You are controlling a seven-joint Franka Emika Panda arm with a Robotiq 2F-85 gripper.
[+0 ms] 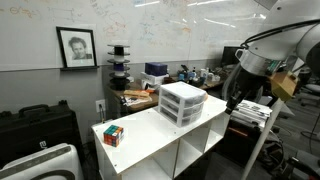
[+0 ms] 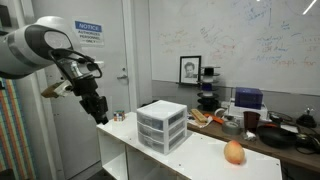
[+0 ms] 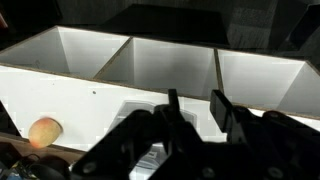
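My gripper stands open with nothing between its fingers, its black fingertips showing over the shelf's front edge in the wrist view. In exterior view 1 the gripper (image 1: pixel 229 104) hangs to the right of a white drawer unit (image 1: pixel 181 103), apart from it. The clear-fronted drawer unit (image 2: pixel 161 126) rests upright on the white shelf top (image 2: pixel 208 160), its drawers apparently shut. A colourful cube (image 1: pixel 113 135) sits near the shelf's other end. An orange round fruit (image 2: pixel 234 152) lies on the shelf top, and the same fruit (image 3: pixel 45 132) shows at lower left in the wrist view.
Open cubbies (image 3: pixel 165 63) run below the shelf top. Behind it, a wooden bench (image 2: pixel 285 154) carries pans and a dark stacked rack (image 2: pixel 208 88). A black case (image 1: pixel 40 130) stands at far left. Bare shelf top lies between cube and drawers.
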